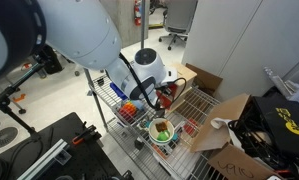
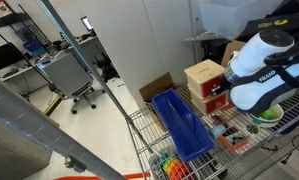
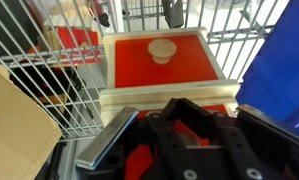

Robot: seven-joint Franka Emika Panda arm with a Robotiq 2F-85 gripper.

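A small pale wooden box with two red-fronted drawers [image 3: 161,62] stands on the wire rack; its wooden top [image 2: 204,71] shows in exterior view 2. The lower drawer has a round wooden knob [image 3: 162,48] and looks closed. My gripper is at the upper drawer [image 3: 137,162], its dark fingers shut at the middle of that front. They cover the place where a knob would be, so the exact part between them is hidden. In exterior view 1 the white arm [image 1: 146,64] reaches down to the box's red front [image 1: 167,100].
A blue bin [image 2: 182,124] lies beside the box. Nearer stands a round white-rimmed bowl [image 1: 162,130] with things inside. Colourful toys [image 2: 173,166] lie on the rack. An open cardboard box [image 1: 229,150] and a black case [image 1: 276,124] fill the right side.
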